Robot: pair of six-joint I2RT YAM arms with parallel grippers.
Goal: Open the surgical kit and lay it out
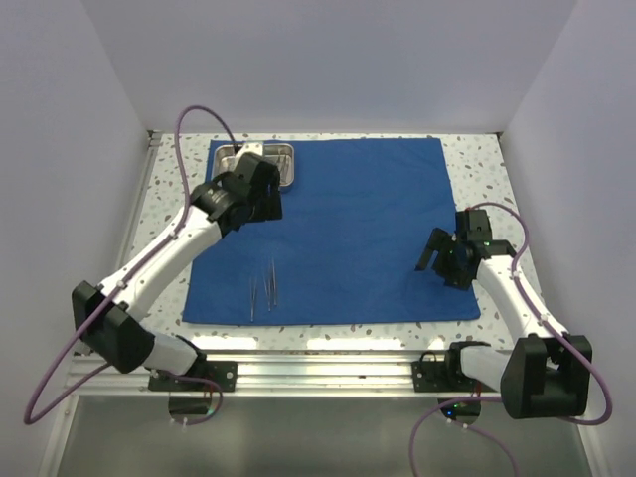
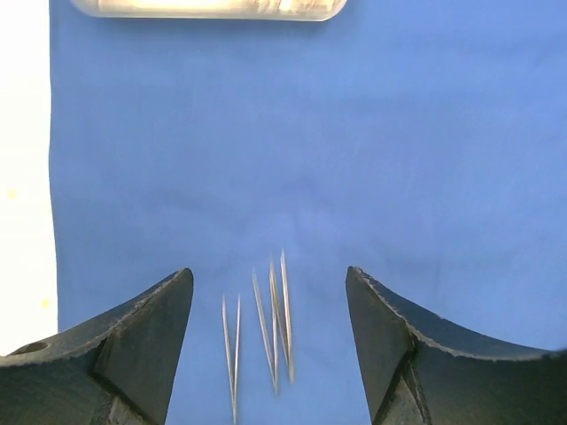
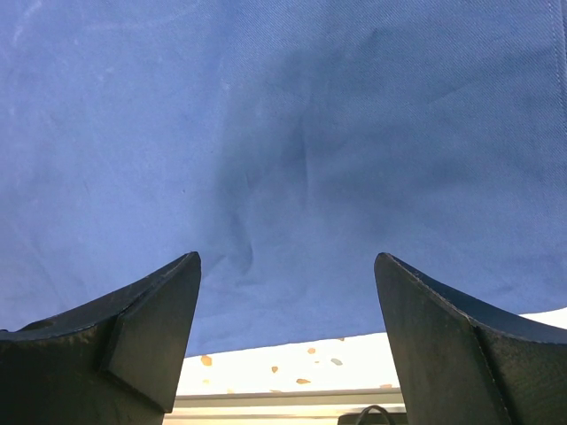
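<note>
A blue cloth [image 1: 348, 229] lies spread flat over the table. At its back left stands a metal tray [image 1: 289, 159], partly hidden by my left arm; tools lie in it. Several thin metal instruments [image 1: 270, 286] lie side by side on the cloth's front left, also seen as slender instruments [image 2: 275, 328] low in the left wrist view. Above the cloth, just in front of the tray, my left gripper [image 1: 266, 211] is open and empty. Over the front right of the cloth, my right gripper has its fingers apart, with only cloth between them.
Grey walls [image 1: 318, 70] close off the back and both sides. The speckled table top [image 1: 159, 214] shows around the cloth, and a metal rail [image 1: 318, 368] runs along the front. The cloth's middle and back right are bare.
</note>
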